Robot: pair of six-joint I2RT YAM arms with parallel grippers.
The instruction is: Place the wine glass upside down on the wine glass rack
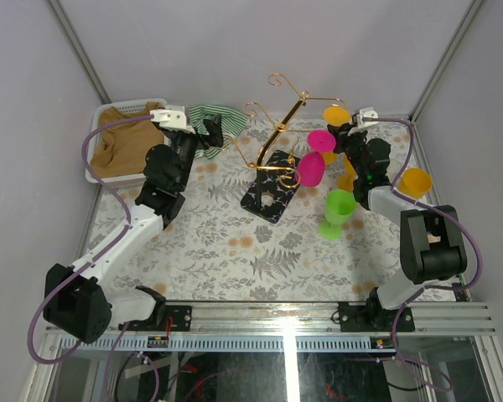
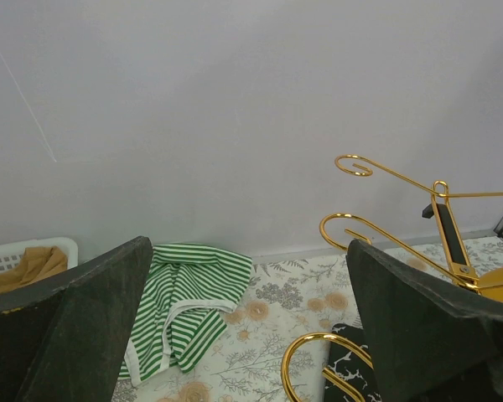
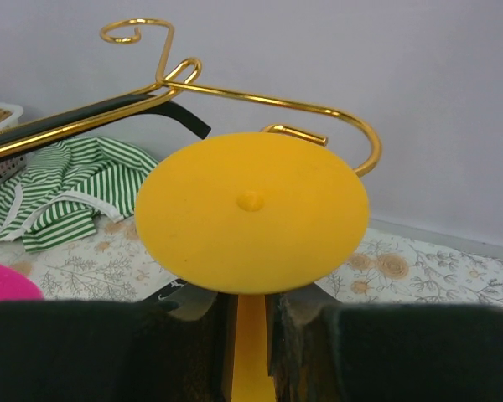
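The gold wine glass rack [image 1: 272, 134] stands on a black patterned base [image 1: 256, 201]. My right gripper [image 1: 342, 132] is shut on the stem of an upside-down yellow glass [image 3: 251, 209] at the rack's upper right arm, its round foot facing up. A pink glass hangs below it. My left gripper [image 1: 214, 134] stands open beside the rack's left arms, with nothing between its fingers.
A green glass [image 1: 339, 207] stands front right of the rack, with other yellow glasses [image 1: 415, 182] at the right. A white basket with brown cloth [image 1: 126, 146] and a striped cloth [image 2: 193, 301] lie back left. The front middle is clear.
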